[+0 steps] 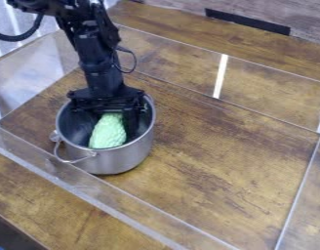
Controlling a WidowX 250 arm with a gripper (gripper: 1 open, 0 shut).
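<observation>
A grey metal pot (105, 158) with a wire handle stands on the wooden table at the left of the camera view. Inside it lies a pale green, textured oblong object (108, 136). The black gripper (106, 109) points down into the top of the pot, just over the back end of the green object. Its fingertips are hard to make out against the dark interior, so whether it holds the object cannot be seen.
Bare wooden table (234, 166) takes up the right and front, with clear free room. Transparent strips border the area at left, front and right. A dark edge runs along the back.
</observation>
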